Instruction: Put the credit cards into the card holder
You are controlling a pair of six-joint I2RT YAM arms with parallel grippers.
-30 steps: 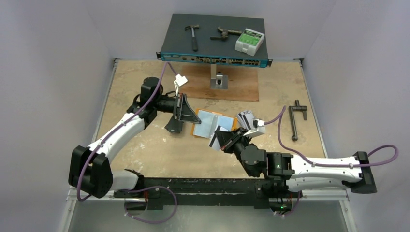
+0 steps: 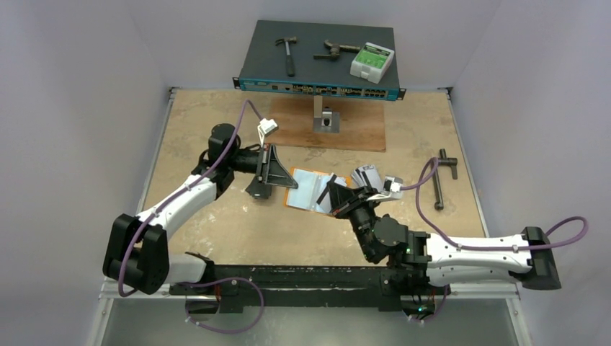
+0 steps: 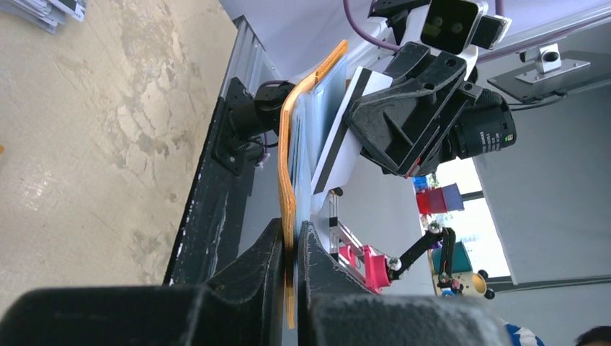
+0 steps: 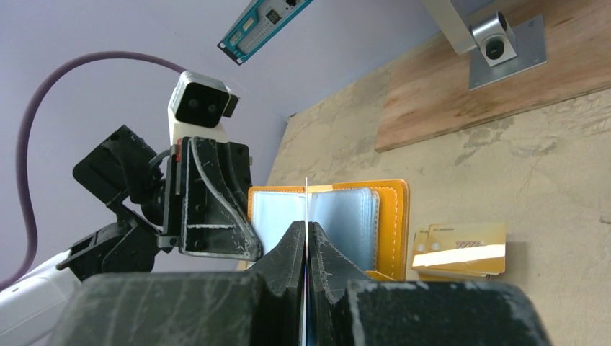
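Note:
The open card holder, an orange cover (image 3: 286, 187) with pale blue sleeves (image 4: 339, 216), is pinched along its left edge in my left gripper (image 2: 296, 186). My right gripper (image 2: 333, 200) is shut on a white card (image 3: 347, 153) with a black stripe. In the right wrist view, that card is edge-on, a thin line (image 4: 306, 209) rising from the fingertips. It stands against the sleeves on the holder's right half; whether its edge is inside a slot I cannot tell. More cards lie in a fanned stack (image 2: 368, 177) right of the holder, a gold one (image 4: 465, 245) on top.
Behind the holder is a wooden board (image 2: 360, 130) with a metal bracket (image 2: 326, 121), under a raised network switch (image 2: 317, 50). A T-handled tool (image 2: 438, 184) lies at the right. The table's front is clear.
The right gripper has moved a little toward the back with the card, which now lies further over the holder's right half. The left arm has shifted only slightly.

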